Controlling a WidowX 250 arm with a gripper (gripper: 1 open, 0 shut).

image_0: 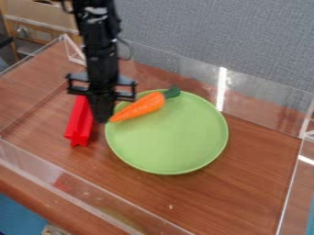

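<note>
My black gripper (103, 108) hangs over the left edge of the green plate (170, 145), blurred, with its fingers close together and nothing visible between them. An orange toy carrot (141, 107) with a green top lies on the upper left part of the plate, just right of the gripper. A red bar-shaped object (80, 127) lies on the wooden surface left of the plate, partly behind the gripper.
Clear walls and edges frame the wooden tray (240, 184). A grey wall stands behind it, and a box (31, 13) sits at the upper left. The right and front of the surface are clear.
</note>
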